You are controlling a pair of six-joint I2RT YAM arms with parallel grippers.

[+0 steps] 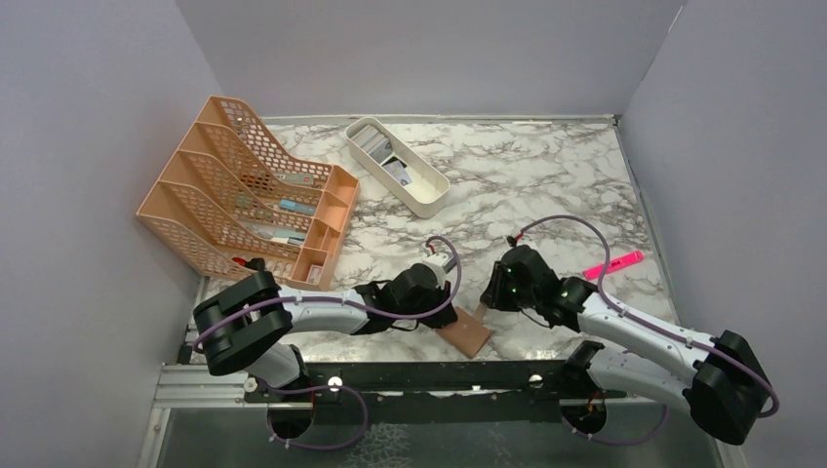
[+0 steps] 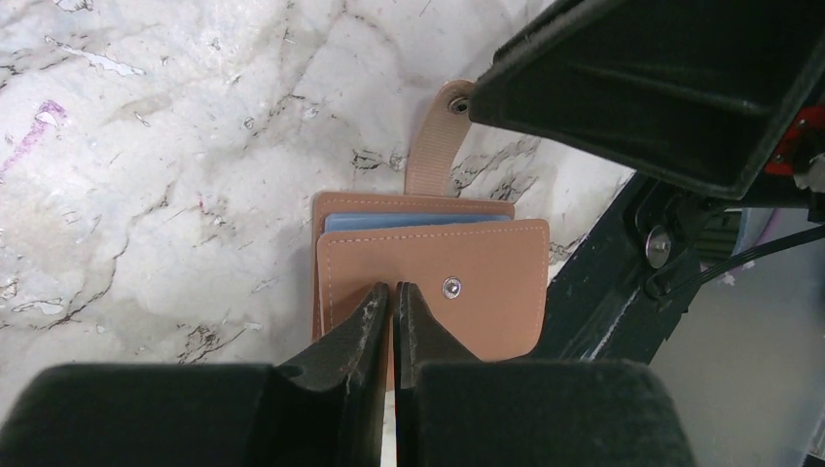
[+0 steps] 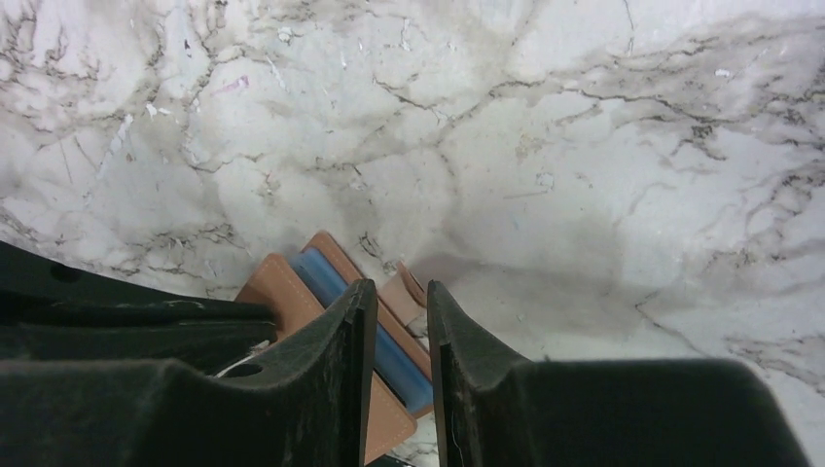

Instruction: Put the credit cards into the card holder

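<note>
A brown leather card holder (image 1: 466, 333) lies at the front middle of the marble table, its strap (image 2: 430, 146) standing out past the pocket and a blue card (image 2: 409, 220) showing inside. My left gripper is down at the holder's front flap, fingertips closed on or against it; whether leather is between them is unclear. My right gripper is above the holder's strap side, fingertips a little apart, with the strap visible beyond them; I see nothing clearly held.
An orange organiser (image 1: 332, 195) stands at the left, a white bin (image 1: 429, 195) with cards at the back, and a pink marker (image 1: 612, 264) at the right. The back right of the table is clear.
</note>
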